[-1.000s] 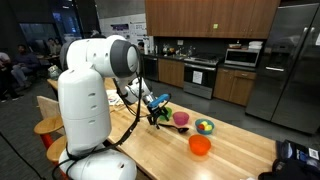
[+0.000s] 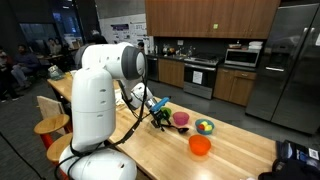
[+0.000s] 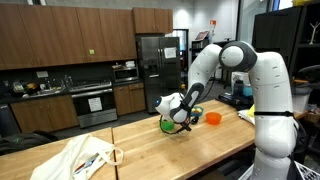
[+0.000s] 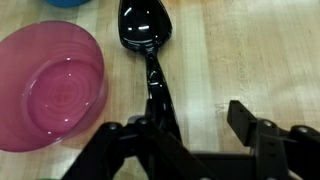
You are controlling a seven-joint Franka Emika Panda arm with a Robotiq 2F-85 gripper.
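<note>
A black spoon [image 4: 144,25] lies on the wooden table, its bowl toward the top of the wrist view and its handle running down toward my gripper. The two fingers stand apart. Beside and partly over the handle's lower end is the left finger, while the right one is over bare wood. Whether the left finger touches the handle cannot be told. In exterior view 1, my gripper [image 2: 157,122] is low over the table, at the handle side of the spoon [image 2: 181,129].
Close to the spoon's left in the wrist view stands a pink bowl [image 4: 52,85], with a blue rim [image 4: 66,2] beyond it. Exterior view 1 also shows a blue-rimmed bowl [image 2: 205,127] and an orange bowl [image 2: 199,145]. Bare table [image 2: 235,155] lies to the right.
The arm has shifted only slightly, with the gripper staying low near the spoon. The bowls and spoon look unmoved.
</note>
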